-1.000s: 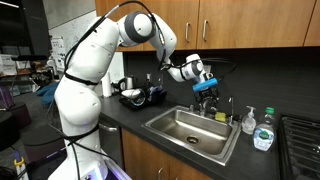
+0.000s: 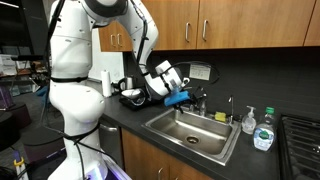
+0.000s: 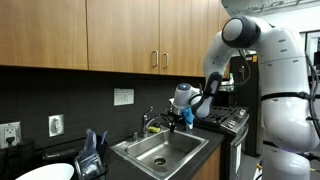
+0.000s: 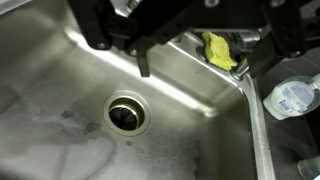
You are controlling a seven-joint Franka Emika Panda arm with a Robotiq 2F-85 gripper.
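My gripper is open above the sink, its dark fingers spread wide at the top of the wrist view with nothing held between them. Below it lies the empty steel sink point(image 4: 60, 120), whose round drain point(image 4: 127, 115) is bare. Near the back of the sink sits a yellow sponge point(image 4: 217, 50); it shows between the fingers in the picture but lies beyond them. In exterior view 1 the arm's white and blue wrist point(image 2: 175, 97) hangs over the sink's far left side, and the fingertips are too small to make out.
Right of the sink stand a white pump bottle point(image 2: 249, 121) and a clear soap bottle point(image 2: 264, 134). A tap point(image 2: 231, 108) rises at the back edge. A dark dish rack point(image 2: 135, 97) is on the left counter; wooden cupboards point(image 2: 240, 25) hang above.
The arm has swung left and come lower, from the sink's back right toward its back left. The sink and bottles have stayed in place.
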